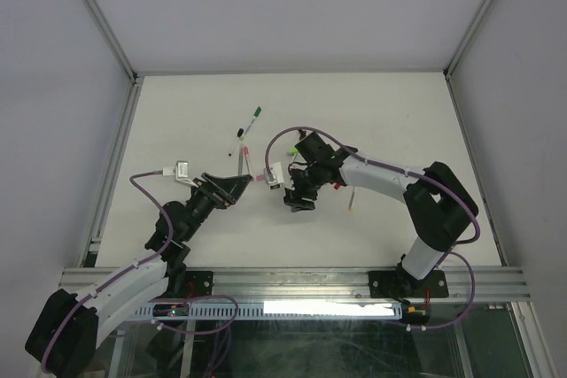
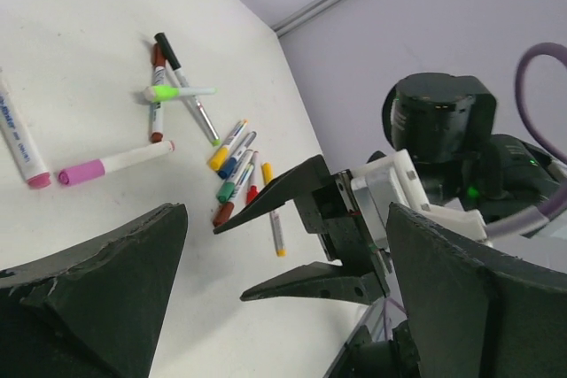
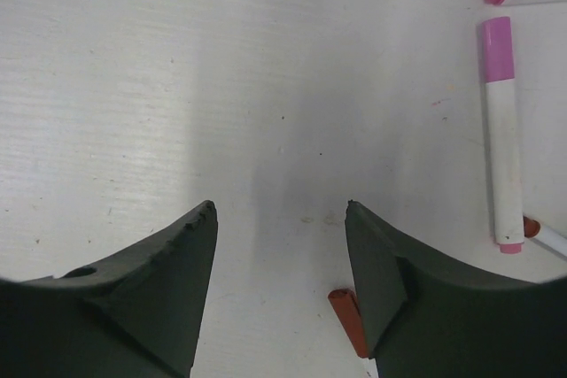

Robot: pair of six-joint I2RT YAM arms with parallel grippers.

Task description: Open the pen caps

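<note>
A white marker with a magenta cap (image 2: 115, 164) lies on the table between the two arms, cap on. In the right wrist view this magenta-capped marker (image 3: 503, 139) is off to the right, outside the fingers. My right gripper stands open with bare table between its fingers. A brown-capped marker (image 3: 348, 320) shows beside its right finger. My left gripper (image 1: 236, 192) is open and empty, its fingers (image 2: 115, 294) wide apart. Close to the magenta marker lies a white marker with a pink end (image 2: 19, 135).
Several markers lie in a cluster (image 2: 235, 174) near the right arm. A green-capped marker (image 2: 177, 92) rests across a brown one (image 2: 158, 86) and a black-capped one (image 2: 182, 77). Another green-capped marker (image 1: 254, 118) lies at the back. The far right tabletop (image 1: 407, 121) is clear.
</note>
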